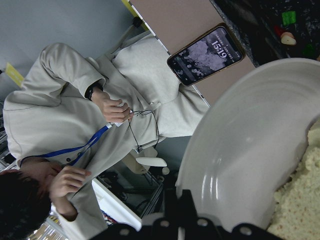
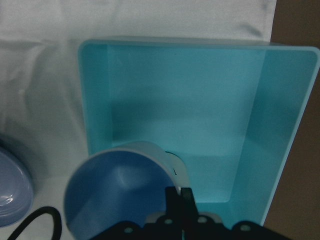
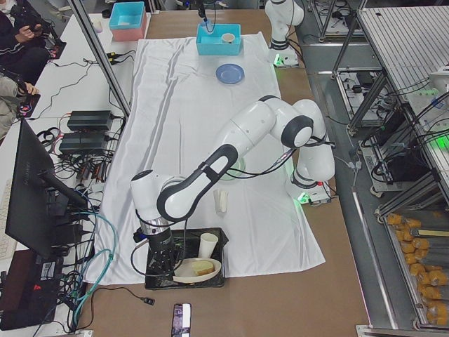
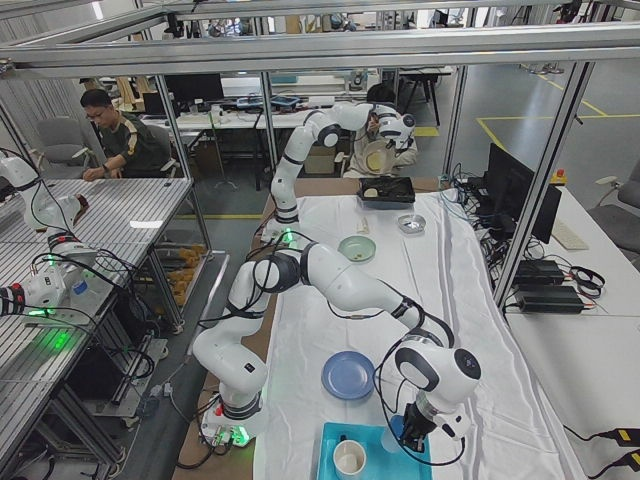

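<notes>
A cream bowl [image 3: 196,275] holding bread-like food [image 1: 302,200] is at the black crate [image 3: 158,281]; my left gripper is shut on its rim. A white cup [image 3: 208,244] stands beside it. My right gripper is shut on a blue cup [image 2: 115,195], held over or in the turquoise bin [image 2: 190,95], where another white cup [image 4: 349,457] stands.
A blue plate [image 4: 348,373] and a green plate [image 4: 357,249] lie on the white cloth. A phone [image 3: 181,319] lies on the brown table edge before the crate. The cloth's middle is largely clear.
</notes>
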